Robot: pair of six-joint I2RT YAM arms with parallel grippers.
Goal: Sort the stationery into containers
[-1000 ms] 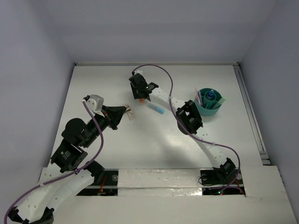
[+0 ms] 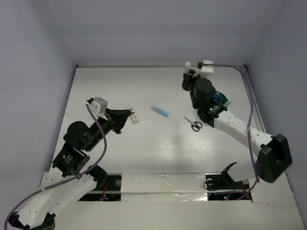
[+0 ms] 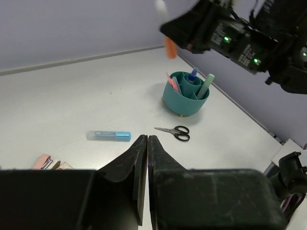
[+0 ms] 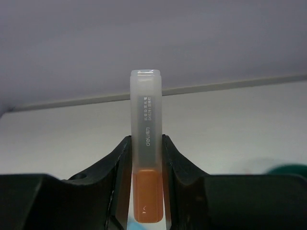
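An orange-and-clear deli highlighter (image 4: 147,143) is upright in my right gripper, shut on it and raised over the back right near the teal organizer (image 3: 184,100), which holds pens and a blue-capped item. A light blue case (image 2: 159,110) lies mid-table, with black-handled scissors (image 2: 195,125) to its right. A pink-and-beige item (image 2: 134,116) lies further left, by my left gripper (image 2: 128,112), which is shut; nothing shows between its fingertips in the left wrist view.
The white table (image 2: 158,143) is mostly clear at front and back. Walls bound it at back and sides. The right arm hides much of the organizer from above.
My right gripper has risen from the middle of the table and swung right, carrying the orange highlighter, and uncovers the scissors. The left arm is unchanged.
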